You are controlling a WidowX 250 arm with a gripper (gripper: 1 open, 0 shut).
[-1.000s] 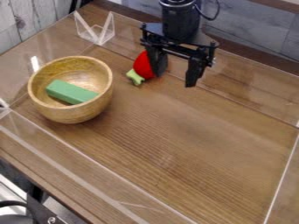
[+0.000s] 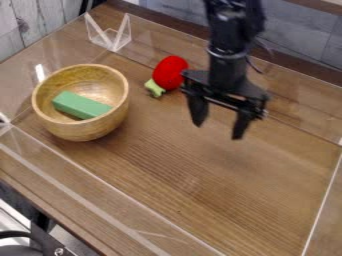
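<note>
The black gripper [image 2: 217,118] hangs over the right middle of the wooden table, blurred, its two fingers spread to either side. A red round object [image 2: 170,72] lies to its upper left, with a small pale green piece beside it. A wooden bowl [image 2: 100,125] at the left holds a green block [image 2: 78,107].
A clear V-shaped stand [image 2: 110,35] stands at the back left. The front and right of the table [image 2: 201,200] are clear.
The gripper has moved toward the front of the table, lower in view, and its fingers appear about as far apart as before. The objects on the table look unchanged.
</note>
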